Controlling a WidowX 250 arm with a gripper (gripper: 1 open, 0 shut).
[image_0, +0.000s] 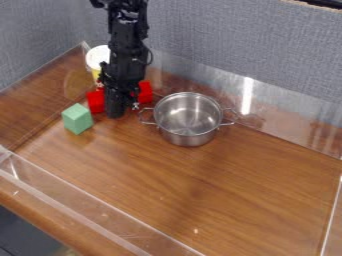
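Note:
My black gripper (122, 98) is low over a red bar (143, 92), which lies at the upper left of the wooden table and shows on both sides of the gripper. The fingertips are dark and bunched against it, so whether anything is between them cannot be seen. A pale green block (76, 119) sits in front and to the left. A steel two-handled pot (189, 120) stands to the right of the gripper.
A white round object (96, 57) with something yellow below it is behind the arm at the left. Walls bound the back. The front and right of the table (214, 200) are clear.

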